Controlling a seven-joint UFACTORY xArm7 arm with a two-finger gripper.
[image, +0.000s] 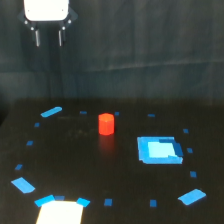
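Note:
A red block (106, 124) sits on the dark table, left of the middle. To its right and nearer the camera lies a flat blue-edged square (143, 152) with a white centre; whether it is a shallow tray or a marked patch I cannot tell. High at the upper left hangs my gripper (50, 38), its white body cut by the frame's top. The two thin fingers (38, 38) point down and stand apart, with only the dark backdrop between them. A wide gap separates them from the block and the square.
Small blue tape marks (109, 202) dot the table, with longer strips (192, 197) towards its corners. A bright white object (60, 213) is cut off at the lower left edge. Bare table lies around the block. Dark curtain (150, 50) hangs behind.

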